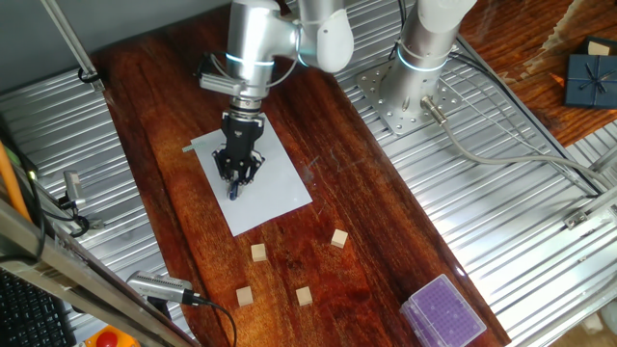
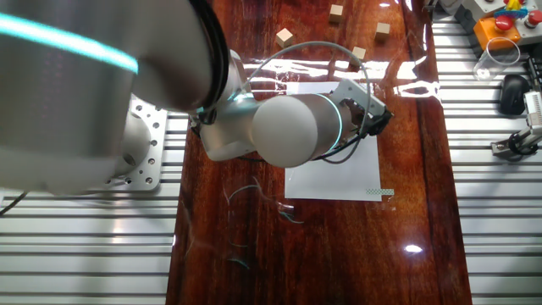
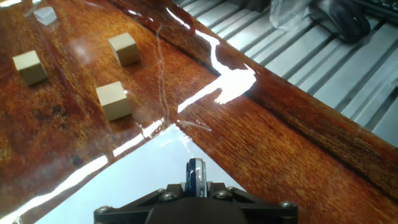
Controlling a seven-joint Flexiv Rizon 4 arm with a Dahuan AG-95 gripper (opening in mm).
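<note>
A white sheet of paper point(image 1: 277, 188) lies on the dark wooden table. Over it, pointing down, is my gripper point(image 1: 234, 180), shut on a dark blue pen-like object point(image 1: 233, 192). In the wrist view this object point(image 3: 196, 177) stands between the fingers, with a silvery part showing; its lower end is hidden, so contact with the paper cannot be told. No clear mark shows on the sheet point(image 3: 140, 177). Exterior view 2 has the arm covering much of the gripper, with the paper point(image 2: 330, 182) visible beneath.
Several small wooden blocks, one nearest the paper point(image 1: 258, 253) and another to its right point(image 1: 339, 238), lie beyond the sheet's edge. A purple-lidded box point(image 1: 445, 311) stands at the table's corner. A small strip point(image 2: 381, 192) lies at the paper's edge.
</note>
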